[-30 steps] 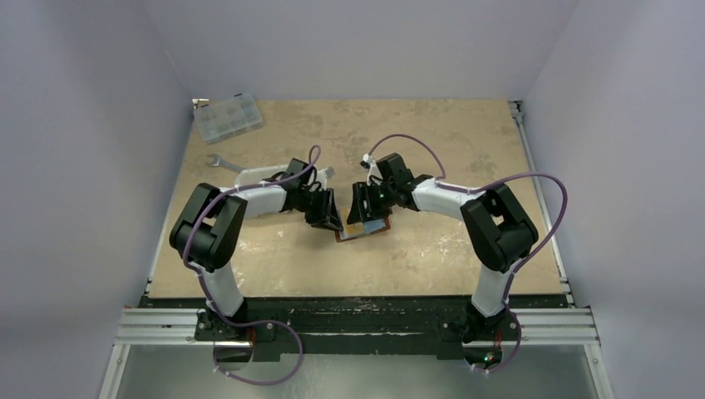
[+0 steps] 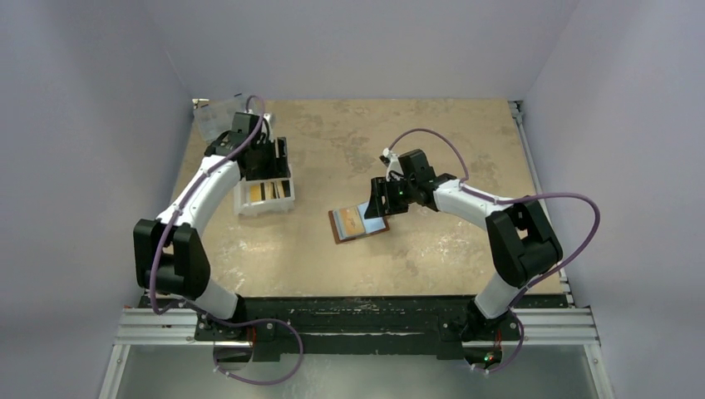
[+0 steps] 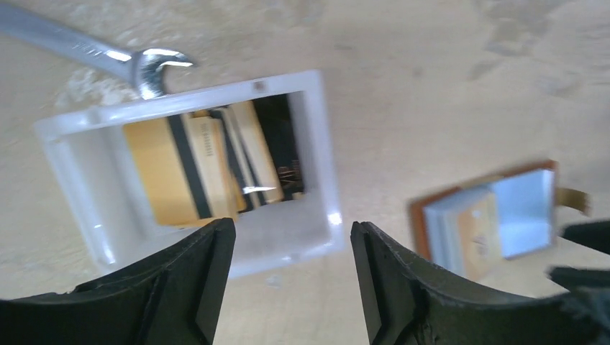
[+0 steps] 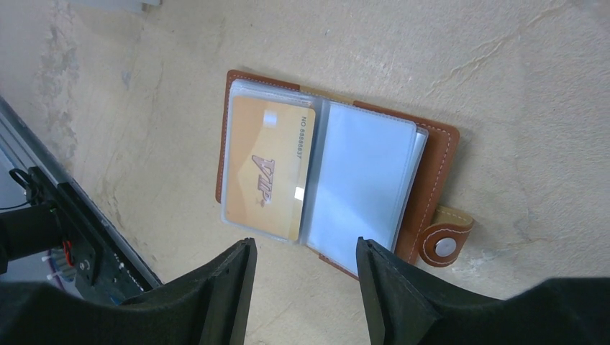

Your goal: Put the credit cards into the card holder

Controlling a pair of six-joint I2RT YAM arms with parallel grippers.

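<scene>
The brown card holder (image 4: 436, 154) lies spread out on the table, clear sleeves facing up. A gold card (image 4: 270, 165) sits in its left sleeve; the right sleeve (image 4: 363, 180) looks pale and shows no card. My right gripper hovers over the holder's back right corner, its fingers apart and nothing between them. Several gold and black cards (image 3: 205, 162) rest inside a white tray (image 3: 327, 172) on the left of the table. Above the tray's right part is my left gripper, open and empty.
A wrench (image 3: 93, 54) lies just behind the tray. Farther back at the left is a clear compartment box (image 2: 214, 116), partly covered by my left arm. The holder's snap strap (image 4: 446, 237) sticks out to the right. Bare table stretches behind and right of the holder.
My left gripper has swung away from the holder, left and back, to above the tray. The right gripper has shifted a little to the right over the holder.
</scene>
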